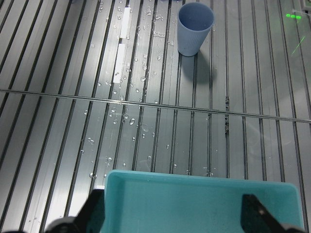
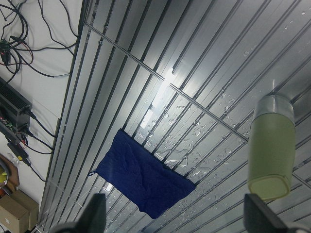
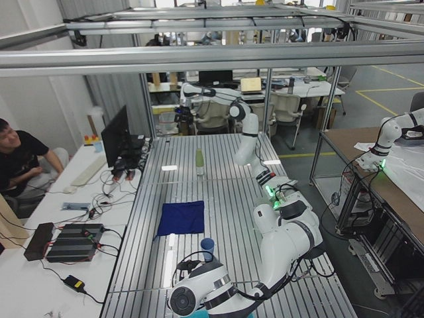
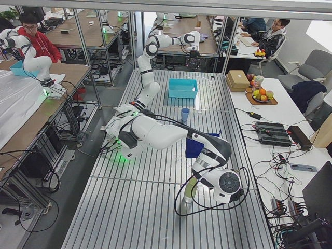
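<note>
A blue cup [image 3: 207, 246] [image 4: 184, 115] [image 1: 193, 34] stands on the slatted metal table. A dark blue cloth [image 3: 181, 218] [image 2: 141, 172] lies flat on it, and a green-and-silver bottle [image 3: 199, 161] [image 2: 271, 153] stands upright farther along. A turquoise bin [image 4: 182, 88] [image 1: 199, 204] sits at one end. My left gripper is open above the bin, nothing between its fingers. My right gripper is open, high above the table near the bottle and cloth, also empty.
Water drops are scattered on the slats [image 2: 194, 126]. A white side table [image 4: 249, 104] with a cardboard box, fruit tray, monitor, power units and cables runs along one edge. The arm bases sit on the opposite edge. Much of the tabletop is clear.
</note>
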